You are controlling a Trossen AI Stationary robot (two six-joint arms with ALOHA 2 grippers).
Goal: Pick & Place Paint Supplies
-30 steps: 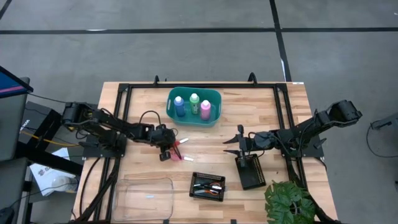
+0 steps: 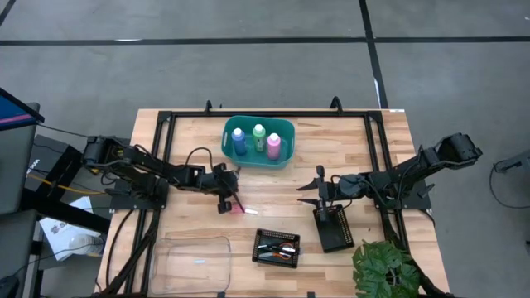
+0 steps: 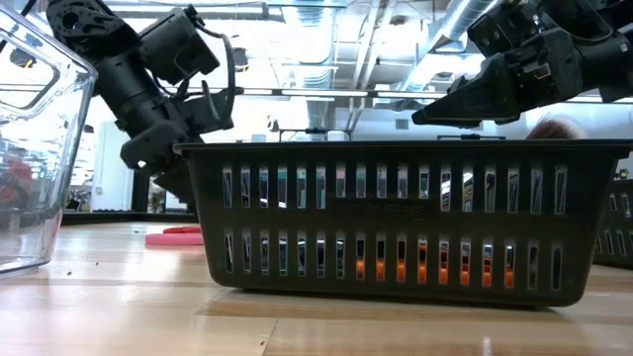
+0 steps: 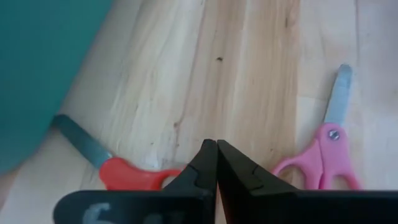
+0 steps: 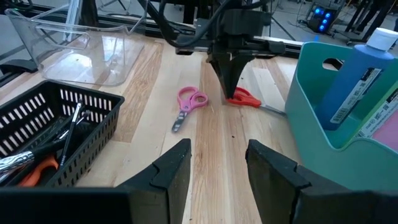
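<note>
My left gripper is shut, its tips together with nothing between them, low over the wood. Red scissors (image 4: pixel 127 175) lie at the lower left of the left wrist view, blade pointing towards the teal bin (image 4: pixel 43 81); the fingers hide part of their handle. On the other side of the tips lie pink scissors (image 4: pixel 323 155), blade pointing away. From the right wrist view, the red scissors (image 5: pixel 244 98) sit beside the left gripper's tip, pink ones (image 5: pixel 189 102) to its left. My right gripper stands open and empty over bare table.
Blue, green and pink bottles stand in the teal bin (image 2: pixel 286 159) at the back. A black basket (image 2: pixel 276 263) of tools is at the front centre, another black basket (image 2: pixel 335 232) below the right arm. A clear bin (image 2: pixel 192 263) occupies the front left, a plant (image 2: pixel 385 269) the front right.
The red scissors have turned, their blade now pointing towards the teal bin and their handle beside the left tips. The left gripper shifted slightly. The right arm has stayed still.
</note>
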